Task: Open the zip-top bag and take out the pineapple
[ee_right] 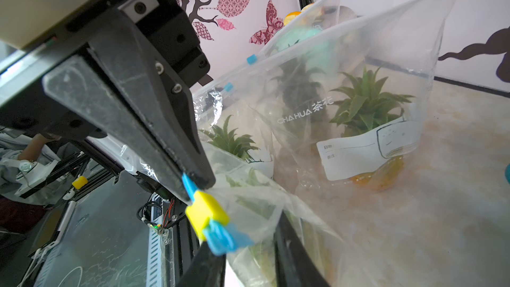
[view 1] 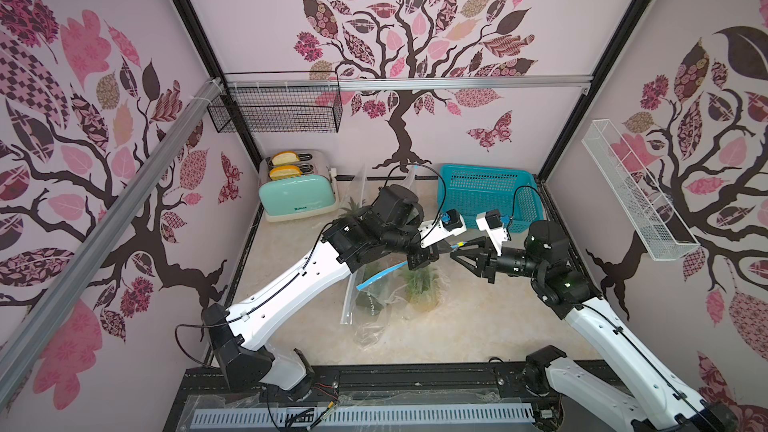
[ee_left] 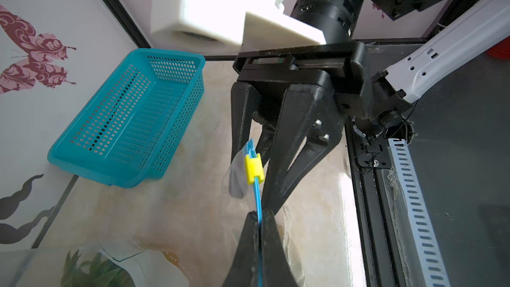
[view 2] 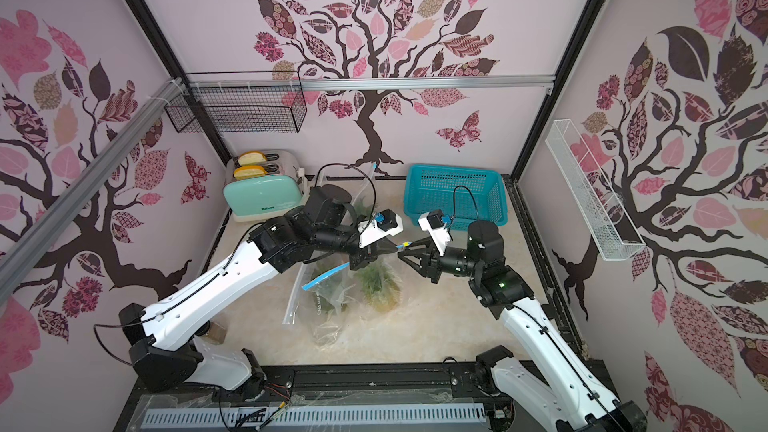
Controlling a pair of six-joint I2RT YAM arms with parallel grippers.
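A clear zip top bag with a blue zip strip [view 1: 382, 274] stands on the table, the pineapple [view 1: 422, 289] showing through its plastic. My left gripper is shut on the blue strip, just beside the yellow zip slider [ee_left: 254, 169]. In the left wrist view, the fingers of my right gripper stand apart on either side of the slider. The right wrist view shows the slider [ee_right: 207, 215] close in front of them, with a gap between the fingers. Whether they touch or press it cannot be told.
More clear bags stand close by, with pineapple leaves [ee_right: 366, 101] inside. An empty blue basket [view 1: 489, 196] is at the back right, a green toaster [view 1: 300, 194] at the back left. The table's front right is clear.
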